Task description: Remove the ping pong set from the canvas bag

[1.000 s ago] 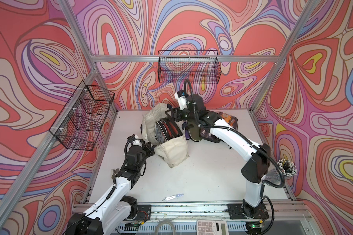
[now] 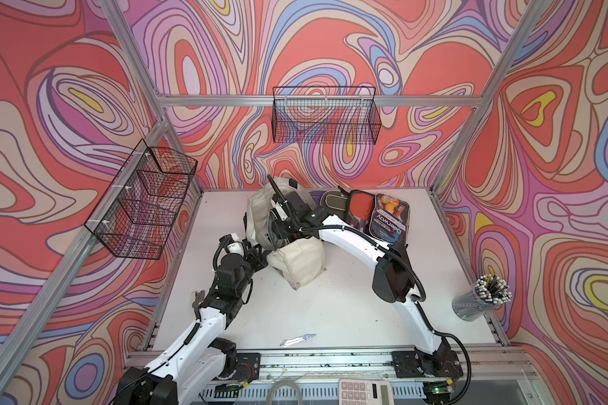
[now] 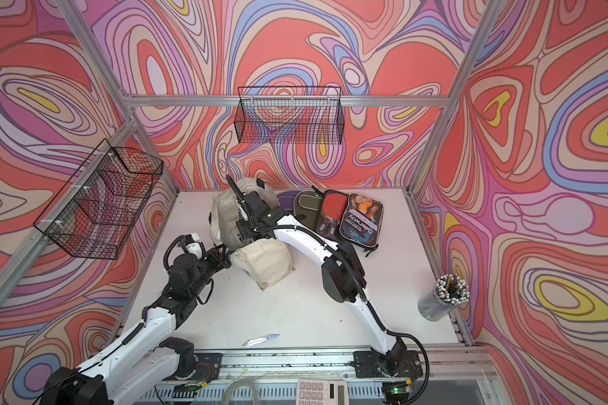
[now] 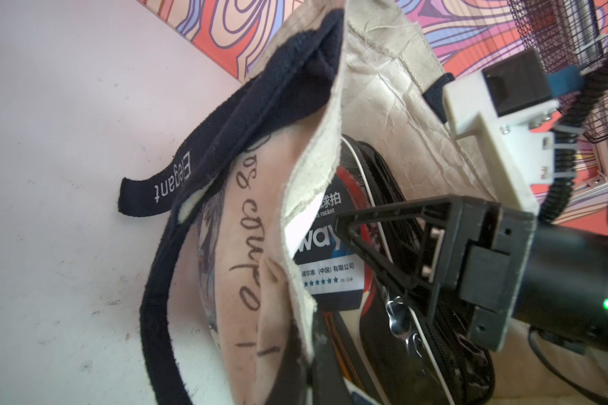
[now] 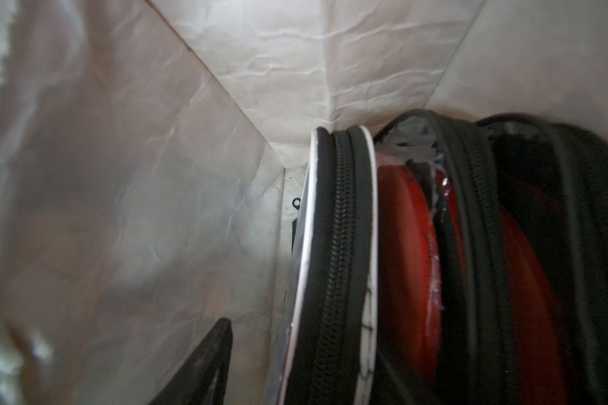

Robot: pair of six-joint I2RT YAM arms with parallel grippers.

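The cream canvas bag (image 2: 300,264) lies wide-mouthed on the table. In the left wrist view my left gripper is shut on its near rim, the cloth running between the fingers. Inside stand clear-fronted black ping pong cases; the white-edged one (image 5: 337,270) is leftmost in the right wrist view, with red paddles in the cases (image 5: 473,270) beside it. My right gripper (image 2: 277,233) reaches into the bag, fingers part open. One finger (image 5: 206,357) shows left of the white-edged case; the other is mostly hidden right of it. I cannot tell whether they touch it.
Several ping pong cases lie along the back right, including one with orange balls (image 2: 389,217). A pen cup (image 2: 476,301) stands at the right edge. A small pale item (image 2: 297,339) lies at the front. The table's front right is clear.
My right gripper has moved left and down from above the other cases into the bag's mouth. The left arm and the bag have hardly moved.
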